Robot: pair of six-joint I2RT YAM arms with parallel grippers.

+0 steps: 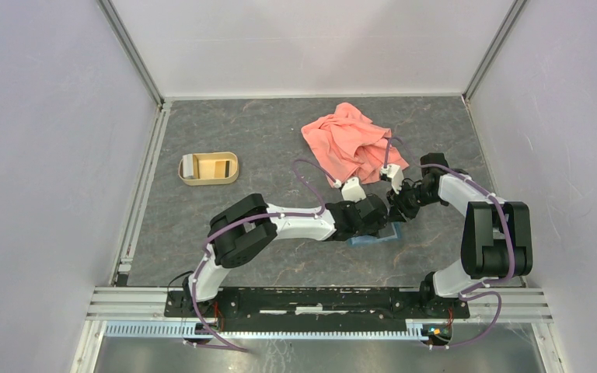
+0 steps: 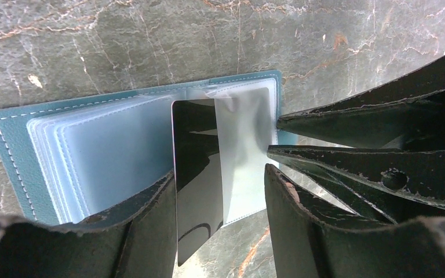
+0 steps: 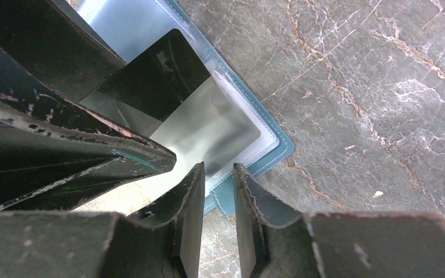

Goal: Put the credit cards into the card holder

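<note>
The light-blue card holder lies open on the dark marble table, with a dark card over its clear sleeves. In the right wrist view, dark and silver card surfaces show at the holder. My left gripper is part open over the holder, its fingers either side of the card's lower half; whether they touch it is unclear. My right gripper stands at the holder's edge with a narrow gap between its fingertips, the holder's blue tab visible in it. Both grippers crowd the holder in the top view.
A tan tray with cards sits at the left. A crumpled pink cloth lies just behind the grippers. White walls bound the table at the sides and back. The front left and front middle of the table are clear.
</note>
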